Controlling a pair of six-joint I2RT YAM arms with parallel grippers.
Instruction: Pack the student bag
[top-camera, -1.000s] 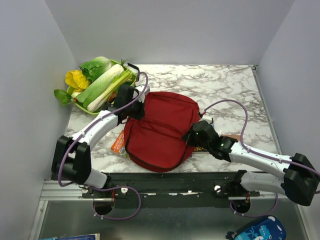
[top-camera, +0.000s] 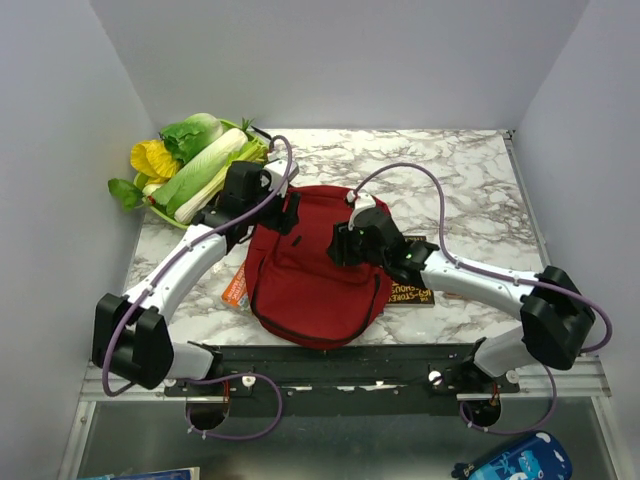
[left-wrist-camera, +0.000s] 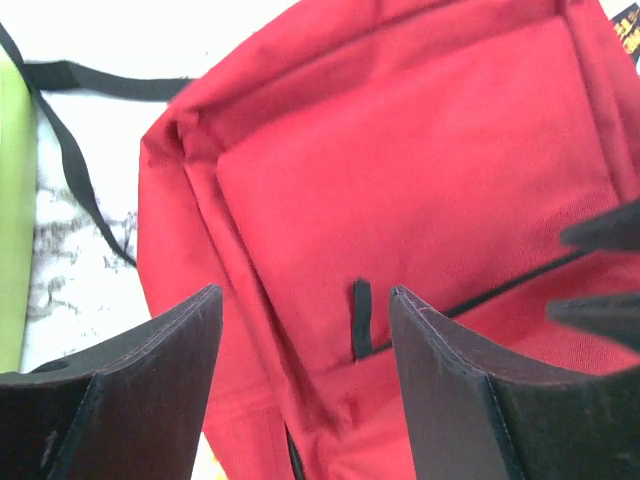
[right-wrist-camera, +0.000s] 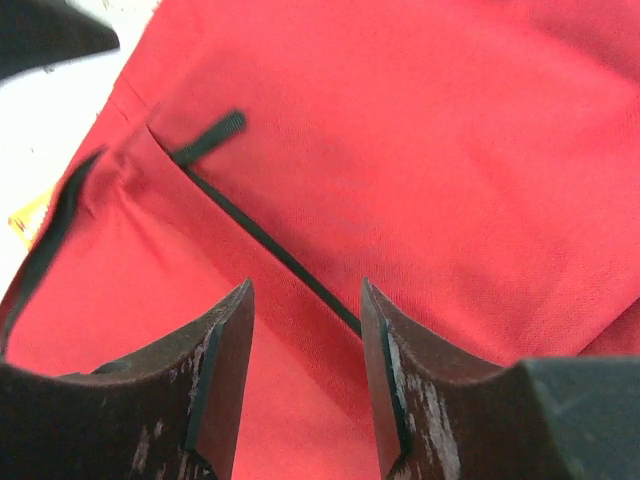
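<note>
The red bag (top-camera: 315, 285) lies flat on the marble table, its front edge near the table's front. Over its upper left part stands my left gripper (top-camera: 291, 216), open and empty; the left wrist view has red cloth (left-wrist-camera: 420, 180) beneath it. My right gripper (top-camera: 337, 246) hovers over the bag's middle, fingers (right-wrist-camera: 225, 350) apart with only red cloth showing between them. A black zip pull (right-wrist-camera: 212, 138) sits at the end of a dark zip line across the bag. The bag's inside is hidden.
A green basket (top-camera: 180, 222) of vegetables stands at the back left. An orange book (top-camera: 235, 291) and a dark book (top-camera: 412, 297) poke out beside the bag. A blue pouch (top-camera: 520, 460) lies at the bottom right. The table's back right is clear.
My right gripper has left the bag's right edge and moved left over its middle. The left gripper has shifted slightly right. The bag's upper right edge has drawn a little inward.
</note>
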